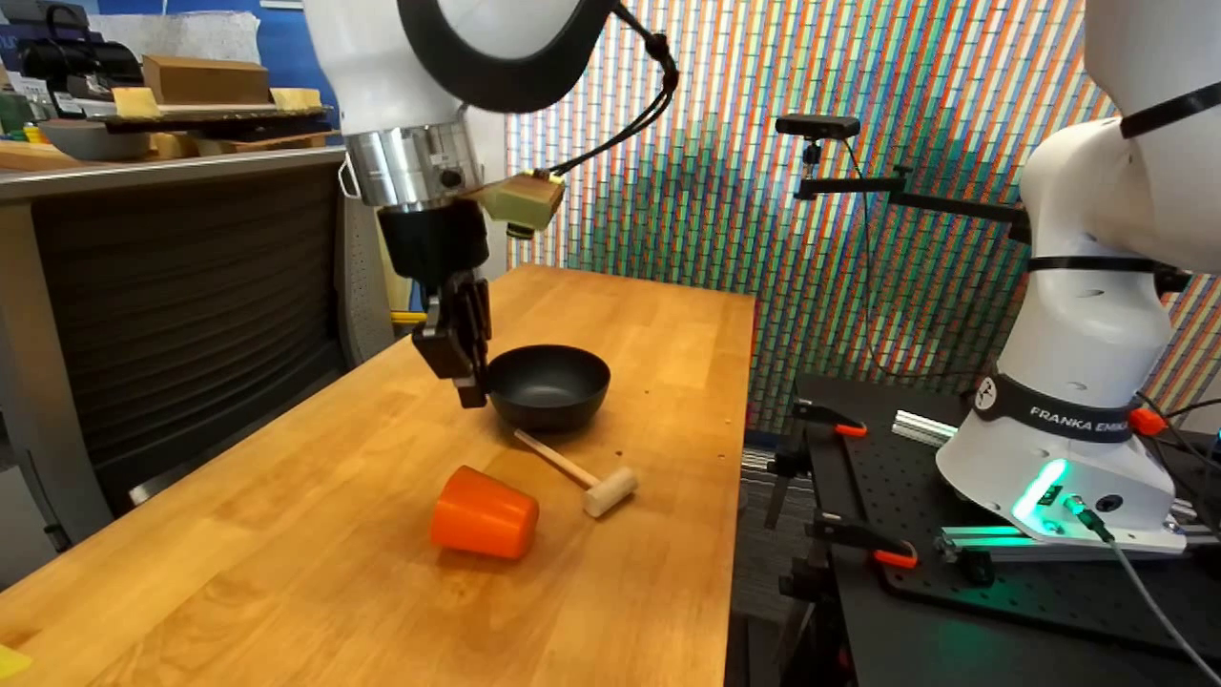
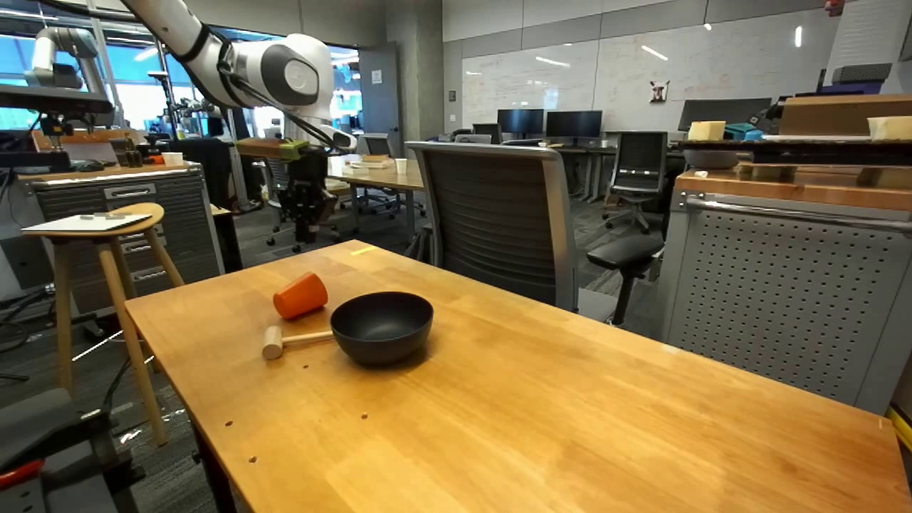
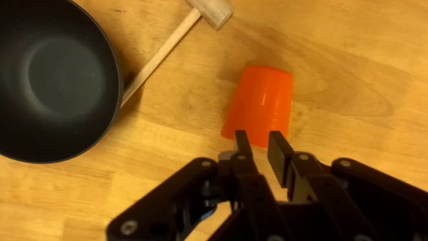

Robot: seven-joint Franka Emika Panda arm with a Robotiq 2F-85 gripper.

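An orange cup (image 1: 486,513) lies on its side on the wooden table, and its narrower end points away from my fingers in the wrist view. Above the table and clear of the cup hangs my gripper, part open, with a narrow gap and nothing held between its fingers. In the wrist view the fingertips overlap the cup's near rim only by line of sight. A black bowl (image 3: 60,80) stands upright at the left of that view. Beside it rests a wooden mallet (image 1: 610,492), its handle end at the bowl's edge.
The wooden table (image 2: 547,402) has wide free room around these objects. An office chair (image 2: 504,226) stands against one long side. My robot arm's base (image 1: 1053,435) is mounted on a black bench across a gap from the table.
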